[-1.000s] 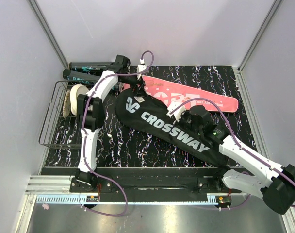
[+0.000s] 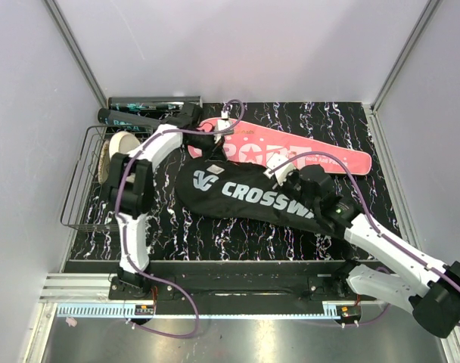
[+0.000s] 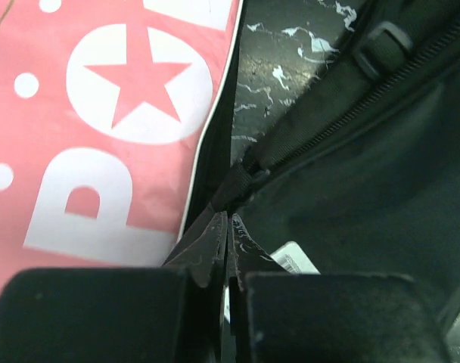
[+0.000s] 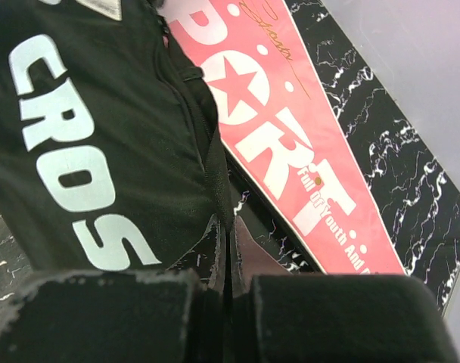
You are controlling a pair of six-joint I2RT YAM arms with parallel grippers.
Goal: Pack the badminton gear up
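Note:
A black bag (image 2: pixel 240 189) lettered CROSSWAY lies slanting across the middle of the marble-patterned surface. Behind it rests a flat pink badminton racket cover (image 2: pixel 306 153). My left gripper is shut on the bag's upper edge, by the end of its zip (image 3: pixel 332 125) and next to the pink cover. Farther right along that same edge, my right gripper is shut on the zipped border, which runs down narrow between its fingertips. Part of the bag's right end hides under the right arm in the top view.
At the left stands a wire basket (image 2: pixel 66 204) with round cream-coloured items (image 2: pixel 122 151) in it. Two dark tubes (image 2: pixel 128 119) lie at the back left. Walls enclose both sides and the back; bare surface shows in front of the bag.
The left gripper has moved toward the front and slightly left, and the bag's left end has shifted toward the front with it. The right gripper has moved slightly, its arm now covering more of the lettering.

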